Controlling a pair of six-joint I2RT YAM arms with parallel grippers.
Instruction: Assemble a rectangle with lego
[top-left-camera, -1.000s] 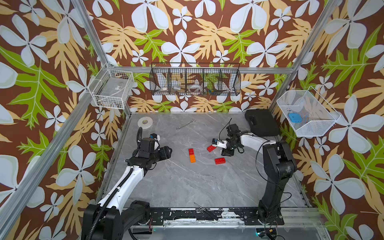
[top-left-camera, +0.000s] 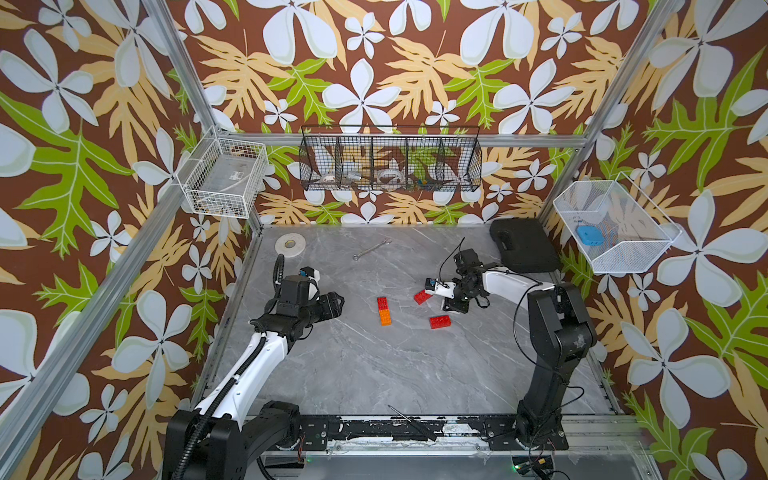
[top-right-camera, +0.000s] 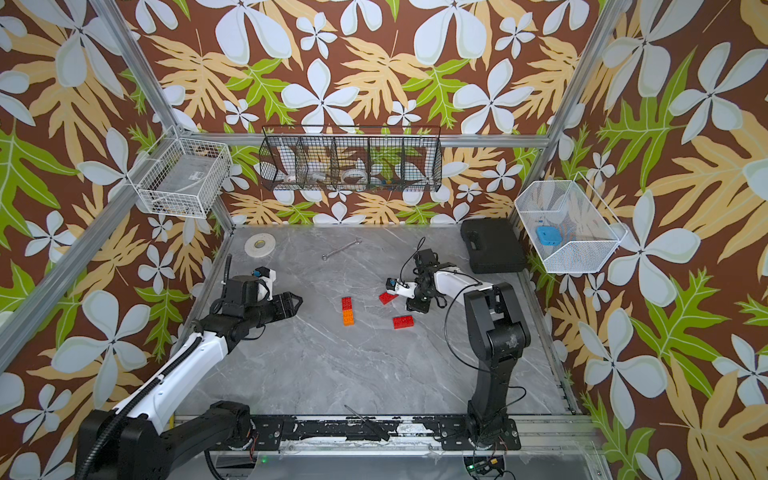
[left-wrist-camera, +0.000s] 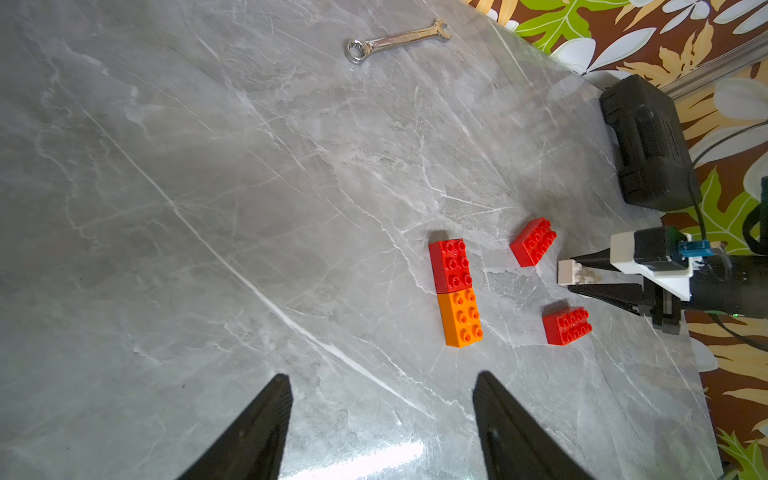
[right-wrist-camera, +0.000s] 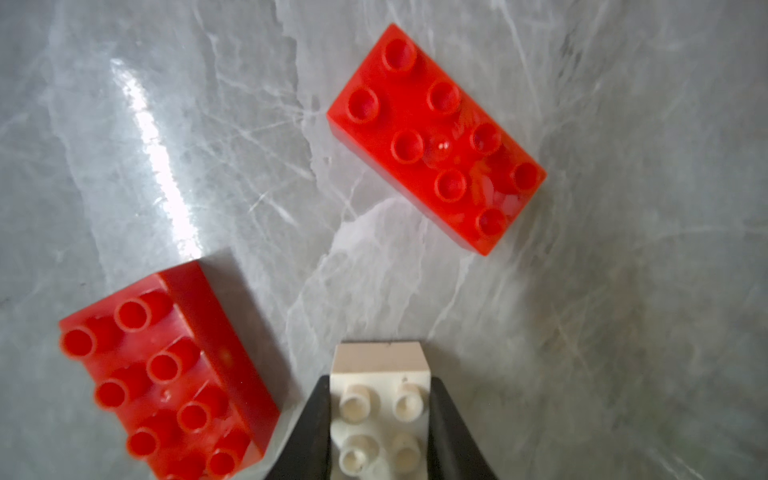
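A red brick (left-wrist-camera: 450, 264) and an orange brick (left-wrist-camera: 459, 317) lie end to end mid-table. To their right are two loose red bricks, one toward the back (left-wrist-camera: 533, 241) and one toward the front (left-wrist-camera: 566, 326). My right gripper is shut on a white brick (right-wrist-camera: 380, 357), low over the table between those two red bricks. My left gripper stands open over the left side of the table, empty, well apart from the bricks.
A wrench (left-wrist-camera: 398, 40) and a tape roll (top-left-camera: 289, 245) lie at the back. A black case (top-left-camera: 524, 245) occupies the back right corner. Wire baskets hang on the frame above. The left middle and front of the table are clear.
The right arm has shifted very slightly at its elbow and gripper; the left arm and the bricks look unchanged.
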